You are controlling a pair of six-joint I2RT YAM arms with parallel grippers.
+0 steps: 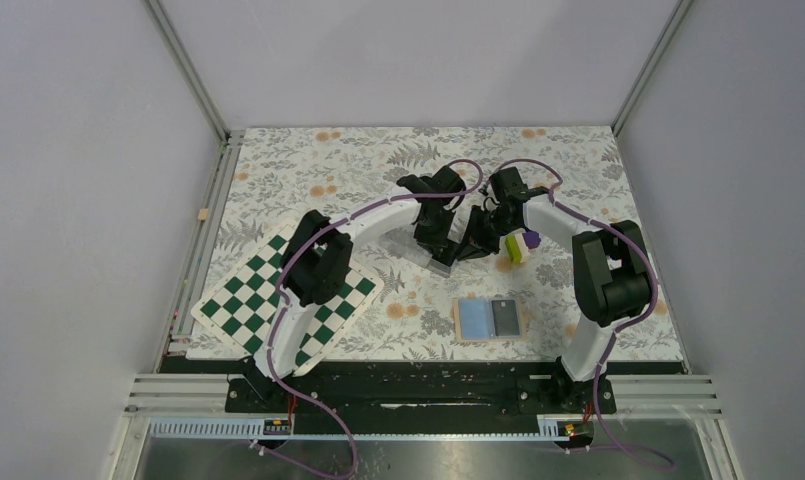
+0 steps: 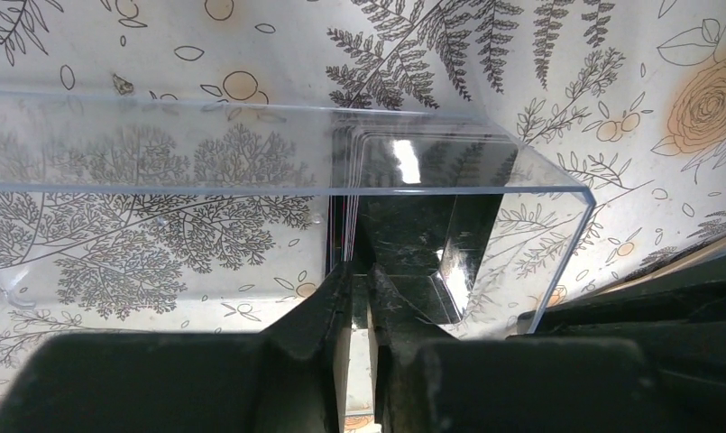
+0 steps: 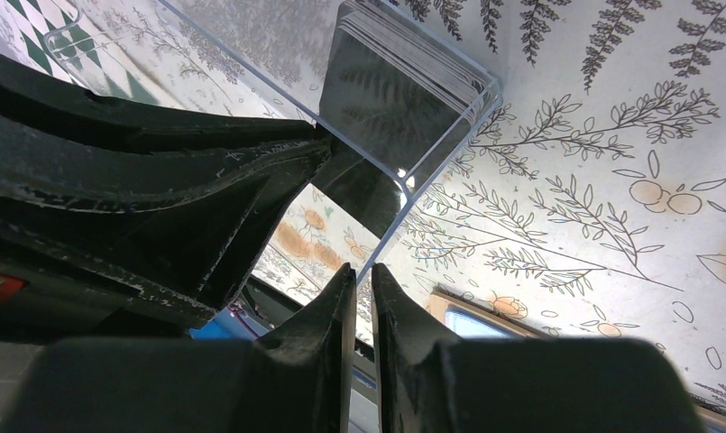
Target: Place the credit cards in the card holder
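Note:
A clear box lies at mid-table with several dark cards stacked at its right end. In the left wrist view, my left gripper has its fingertips slightly apart over the near left part of the stack. Whether a card's edge lies between them is hard to see. At the box's corner my right gripper is shut on the thin clear wall. Toward the front of the table lies a flat, wood-edged holder, with one blue half and one dark half. From above, both grippers partly cover the box.
A green-and-white checkered board lies at the left, under the left arm. Small yellow-green and purple items sit beside the right gripper. The patterned table is clear around the wood-edged holder.

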